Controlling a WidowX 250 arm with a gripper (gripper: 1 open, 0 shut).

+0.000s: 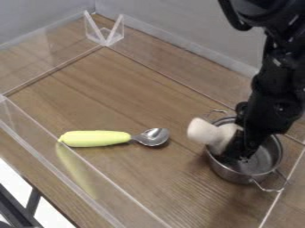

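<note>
A steel pot (245, 171) with wire handles sits on the wooden floor at the right. The black gripper (241, 135) reaches down into it from the upper right, shut on a white cylindrical object (212, 133) that tilts up over the pot's left rim. The fingertips are partly hidden inside the pot and behind the object.
A yellow-handled spoon (95, 138) lies to the left of the pot. A clear acrylic corner piece is at the back left. Clear walls border the wooden area (119, 89), whose middle is free.
</note>
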